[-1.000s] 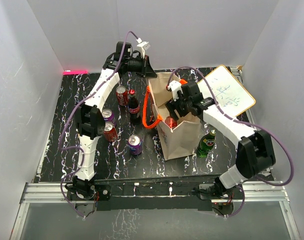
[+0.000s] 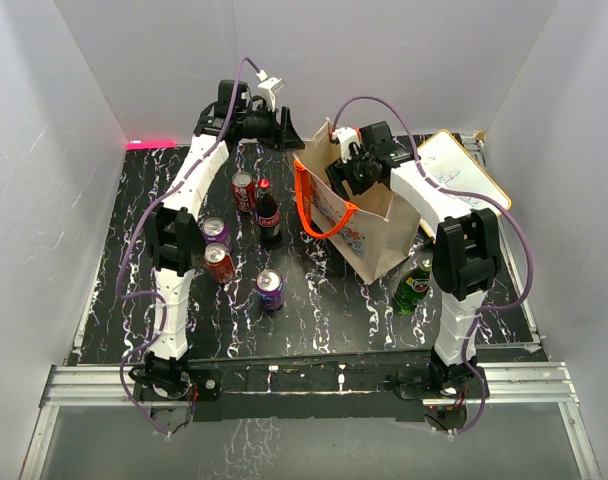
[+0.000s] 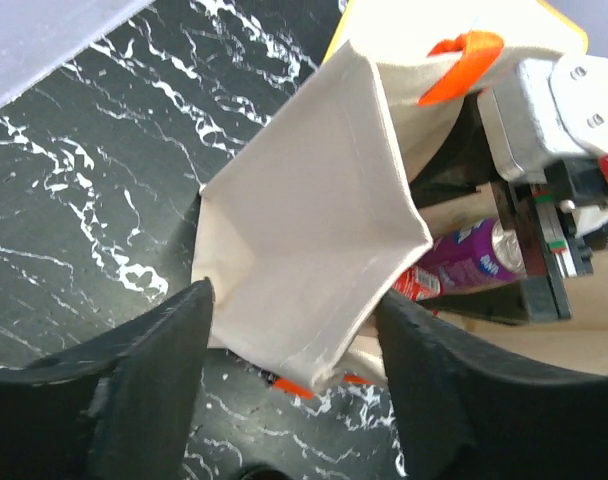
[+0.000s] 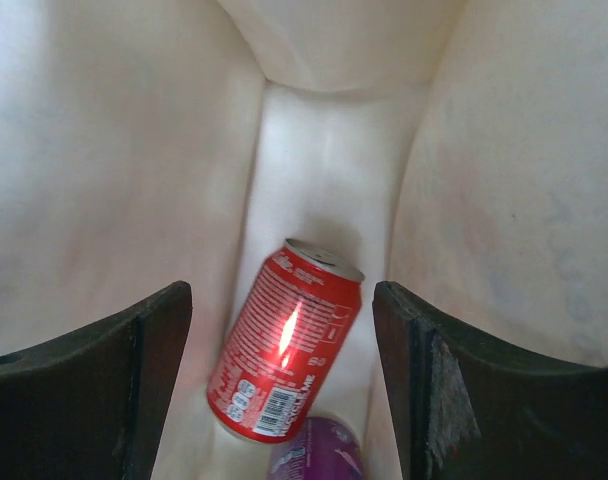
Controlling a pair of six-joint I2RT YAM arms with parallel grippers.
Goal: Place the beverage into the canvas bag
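Note:
The beige canvas bag (image 2: 379, 240), with orange straps, stands open right of centre. My left gripper (image 2: 289, 135) is part open at the bag's upper left rim; in the left wrist view the cloth rim (image 3: 324, 230) lies between or just beyond its fingers. My right gripper (image 2: 349, 172) reaches down inside the bag, its fingers apart. In the right wrist view a red can (image 4: 284, 340) and a purple can (image 4: 314, 450) lie on the bag's bottom beyond the fingers, not held.
Several cans and a cola bottle (image 2: 269, 220) stand left of the bag, a purple can (image 2: 269, 290) at front centre, a green bottle (image 2: 414, 285) at front right. A whiteboard (image 2: 464, 175) lies behind right. The front middle is fairly clear.
Since a second ago my right arm has moved toward the back and slightly left, and the bag has swung with it. My left gripper has shifted slightly left and its fingers appear wider apart.

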